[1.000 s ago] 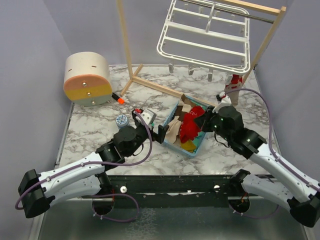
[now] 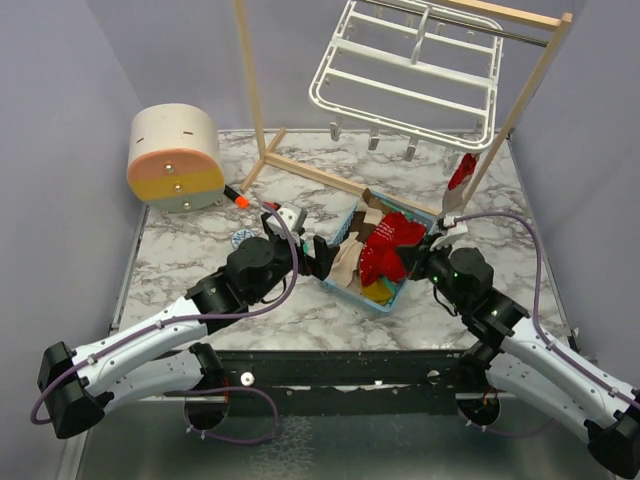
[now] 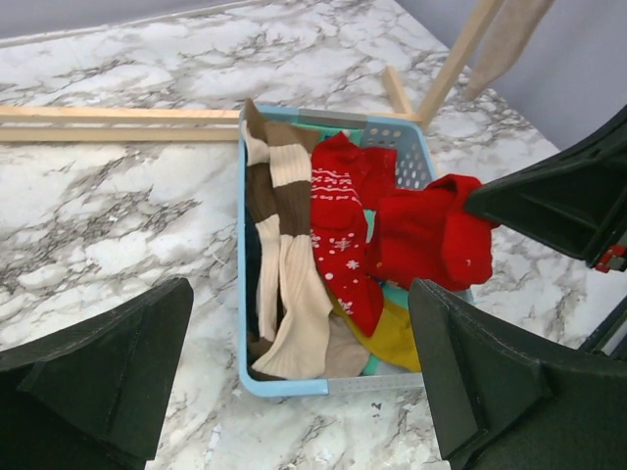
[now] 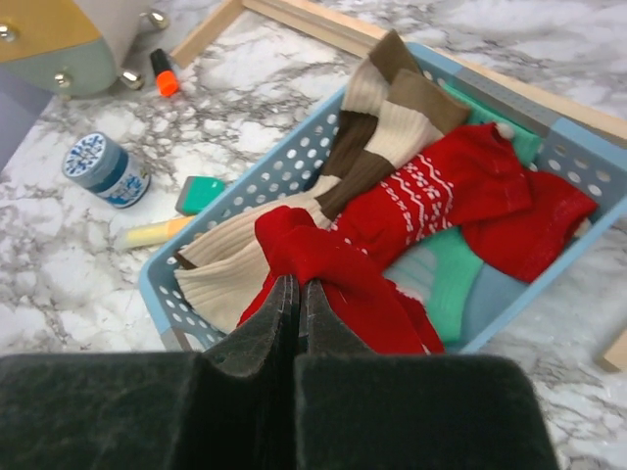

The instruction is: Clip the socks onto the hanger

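Over the blue basket (image 2: 348, 290), my right gripper is shut on a plain red sock (image 4: 343, 279), pinched at its upper fold. In the left wrist view this red sock (image 3: 423, 235) bulges up from the basket's right side; whether its lower end still rests on the pile cannot be told. My left gripper (image 2: 326, 258) is open at the basket's left side, nothing between its fingers. A red sock with white pattern (image 3: 338, 235) and brown-cream socks (image 3: 294, 284) lie in the basket. The white hanger (image 2: 405, 62) hangs above, a red-and-grey sock (image 2: 459, 182) at its right corner.
A wooden frame (image 2: 318, 174) stands behind the basket. To the left are a drum-shaped cabinet (image 2: 175, 158), a blue-lidded jar (image 4: 106, 169) and an orange-tipped marker (image 4: 165, 74). The table's front left is clear marble.
My right gripper has moved slightly toward the front, and now has red cloth at its tips. The left gripper moved slightly forward. The hanger and its hanging sock have swung a little.
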